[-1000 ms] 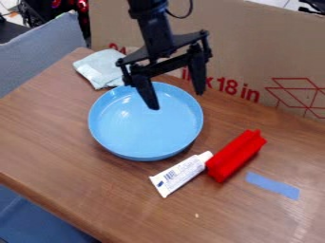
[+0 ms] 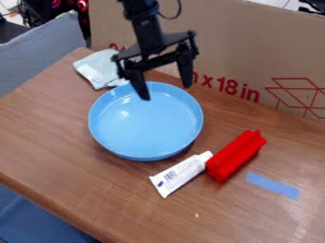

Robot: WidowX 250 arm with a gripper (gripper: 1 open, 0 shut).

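My black gripper [image 2: 165, 83] hangs open above the back of a light blue plate [image 2: 143, 127], slightly blurred, with nothing visible between its fingers. A white tube [image 2: 178, 174] lies diagonally to the lower right of the plate. A red object [image 2: 235, 154] lies just right of the tube. A folded pale blue-grey cloth [image 2: 97, 66] sits behind the plate at the back left, partly behind the arm.
A cardboard box wall [image 2: 260, 47] runs along the back. A blue tape strip [image 2: 272, 185] is on the wooden table [image 2: 70, 152] at right. The table's left and front are clear; its edge drops away at lower left.
My gripper has moved left and up, away from the plate, over the last second. The plate, tube, red object and cloth have not moved.
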